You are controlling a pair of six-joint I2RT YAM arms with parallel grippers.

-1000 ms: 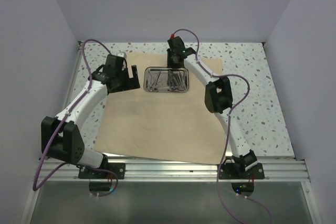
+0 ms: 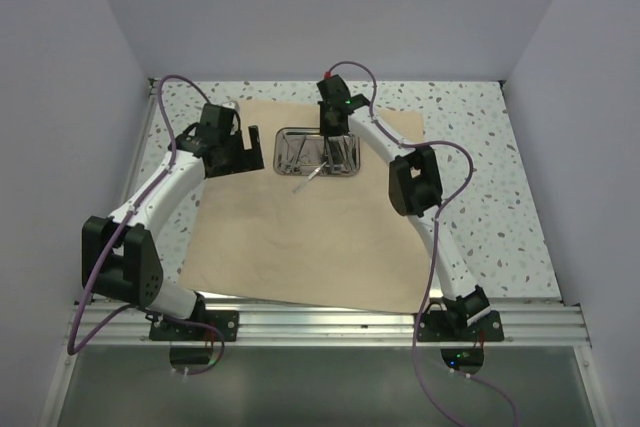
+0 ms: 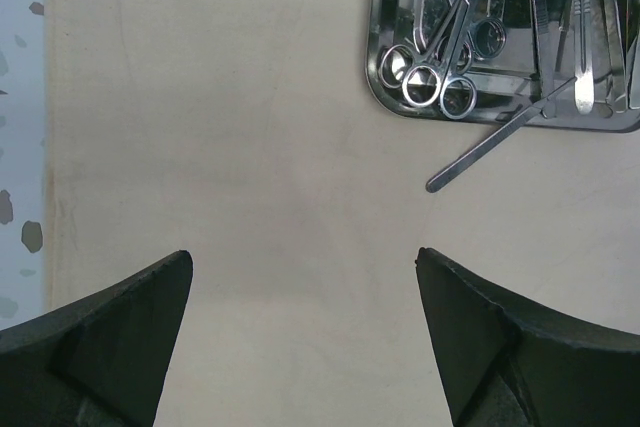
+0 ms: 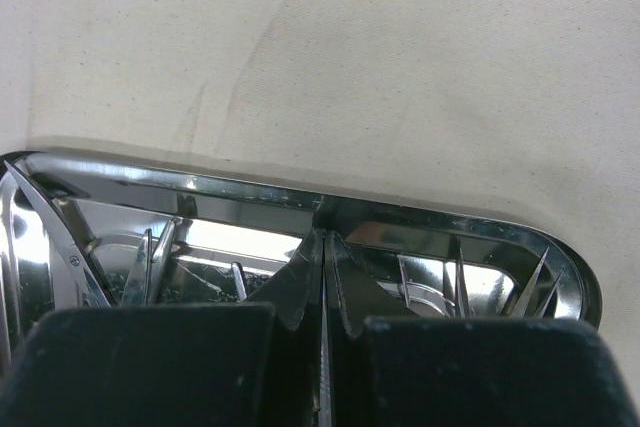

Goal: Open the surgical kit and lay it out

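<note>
A steel tray [image 2: 285,171] [image 4: 150,167] holds scissors [image 3: 424,82], tweezers and other slim instruments at the back middle of a beige cloth [image 2: 300,237]. A long flat-handled instrument [image 3: 480,147] [image 2: 307,181] leans out over the tray's front rim onto the cloth. My right gripper [image 2: 328,131] is shut over the tray at its back rim; whether anything lies beneath its fingers is hidden. My left gripper [image 2: 250,150] stands open left of the tray, above the cloth, with nothing between its fingers.
The cloth in front of the tray is clear apart from that handle. Speckled table [image 2: 480,197] shows around the cloth, bounded by grey side walls and a metal front rail [image 2: 300,314].
The long instrument now sticks out past the tray's front rim onto the cloth. My right gripper has come slightly forward over the tray; the left arm has shifted very slightly.
</note>
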